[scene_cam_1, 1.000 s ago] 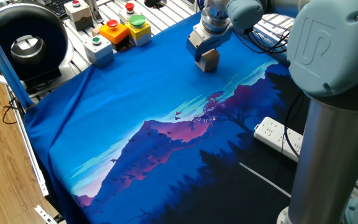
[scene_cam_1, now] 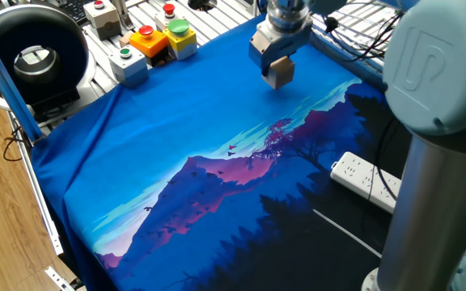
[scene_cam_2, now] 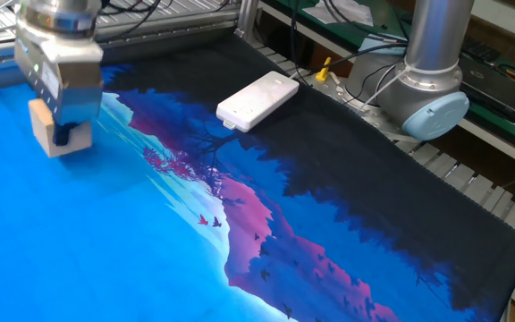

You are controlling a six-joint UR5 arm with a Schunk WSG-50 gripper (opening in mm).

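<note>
A pale wooden block (scene_cam_1: 279, 73) is at the far side of the blue printed cloth in exterior view 1. My gripper (scene_cam_1: 277, 66) points down over it and appears shut on it. In exterior view 2 the same block (scene_cam_2: 50, 134) shows at the upper left, with a dark fingertip (scene_cam_2: 63, 134) against its near side. The other finger is hidden. The block looks slightly tilted and seems just above the cloth, though the gap is hard to judge.
The cloth (scene_cam_1: 136, 137) is otherwise bare across its middle. A white power strip (scene_cam_1: 364, 179) lies by the arm's base. Several button boxes, among them a yellow one (scene_cam_1: 181, 44), stand beyond the cloth's far left edge. Loose cables hang behind the arm.
My gripper and the block have shifted a little right and up in exterior view 1 during the last second. The block's tilt has changed. The arm's links and its cables have also moved.
</note>
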